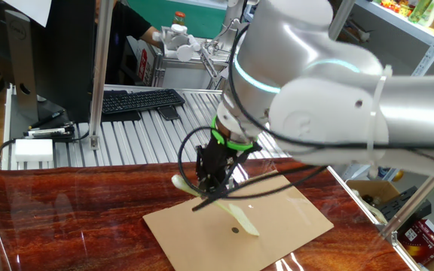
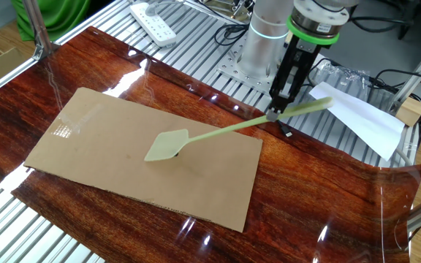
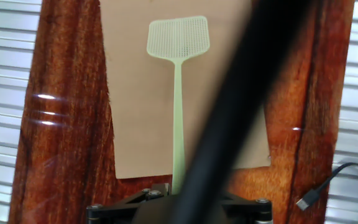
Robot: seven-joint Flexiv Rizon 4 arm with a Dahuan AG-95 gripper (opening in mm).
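A pale green fly swatter (image 2: 168, 145) is held by its handle in my gripper (image 2: 273, 115), which is shut on it. Its mesh head (image 3: 179, 38) points away from the gripper, over the sheet of brown cardboard (image 2: 108, 157). The handle's far end sticks out behind the fingers. A small dark spot (image 1: 236, 230) shows on the cardboard close beside the head; whether the head touches the board, I cannot tell. In the wrist view a black cable (image 3: 238, 99) crosses in front and hides part of the fingers.
The cardboard lies on a glossy red-brown wood-pattern sheet (image 2: 320, 197). A white power strip (image 2: 153, 25), a white paper (image 2: 360, 120) and a loose cable plug (image 3: 304, 203) lie around it. A keyboard (image 1: 143, 101) and monitor stand at the back left. Bare sheet surrounds the cardboard.
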